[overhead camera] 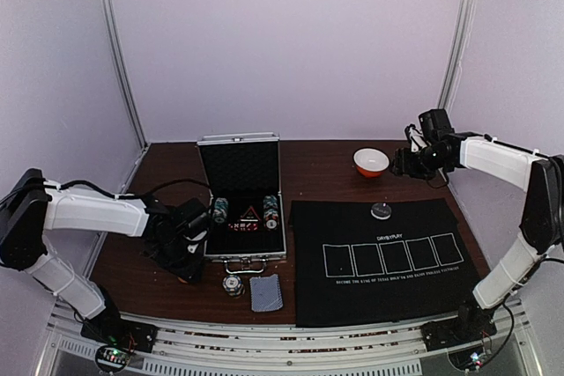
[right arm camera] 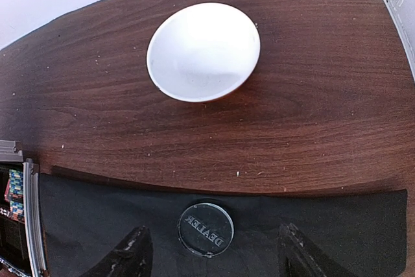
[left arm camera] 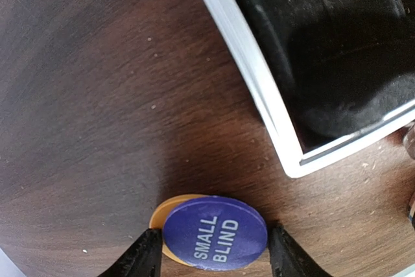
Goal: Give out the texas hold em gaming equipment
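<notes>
A blue SMALL BLIND disc [left arm camera: 214,231], lying over a yellow disc [left arm camera: 160,217], is between the fingertips of my left gripper on the wood, just outside the near-left corner of the aluminium case [left arm camera: 275,128]. Whether the fingers grip it is unclear. The case [overhead camera: 242,184] stands open with chips inside. My right gripper hangs open above the back of the black playing mat [overhead camera: 392,297], where a clear DEALER disc [right arm camera: 205,228] lies beneath it.
A white-and-orange bowl [overhead camera: 371,161] sits at the back right. A blue card stack [overhead camera: 266,295] and a stack of round discs [overhead camera: 233,285] lie before the case. The back-left table is clear.
</notes>
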